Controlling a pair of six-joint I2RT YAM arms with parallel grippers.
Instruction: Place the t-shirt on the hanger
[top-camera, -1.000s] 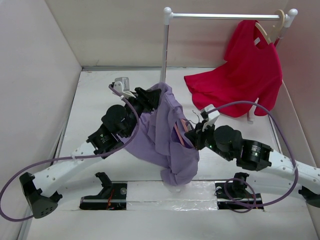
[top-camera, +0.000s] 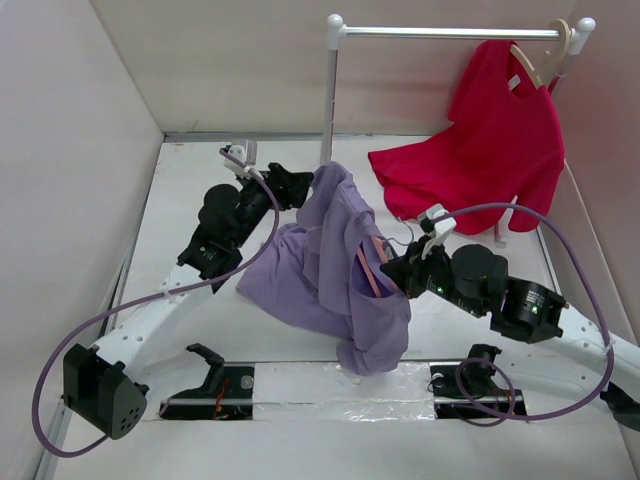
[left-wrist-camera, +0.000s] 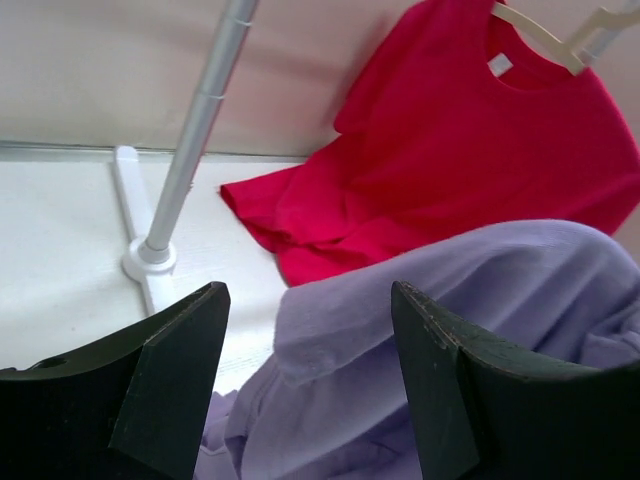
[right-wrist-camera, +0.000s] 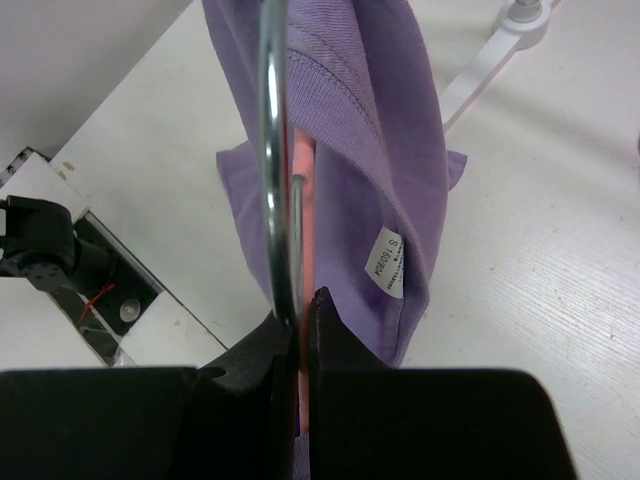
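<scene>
The lilac t-shirt (top-camera: 330, 280) hangs in loose folds in the middle, its lower part spread on the table. A pink hanger (right-wrist-camera: 305, 250) with a metal hook is partly inside it. My right gripper (top-camera: 393, 262) is shut on the hanger, seen close in the right wrist view. My left gripper (top-camera: 300, 183) stands open at the shirt's top edge; in the left wrist view the cloth (left-wrist-camera: 340, 320) shows just beyond its fingers. Whether cloth lies between them is not clear.
A white-jointed metal rack (top-camera: 450, 33) stands behind, with a red t-shirt (top-camera: 470, 150) on a hanger at its right, its lower part on the table. The table (top-camera: 190, 190) is clear at the back left.
My left gripper has moved slightly back and away from the shirt's folds. My right gripper has shifted right and toward the front with the hanger and shirt.
</scene>
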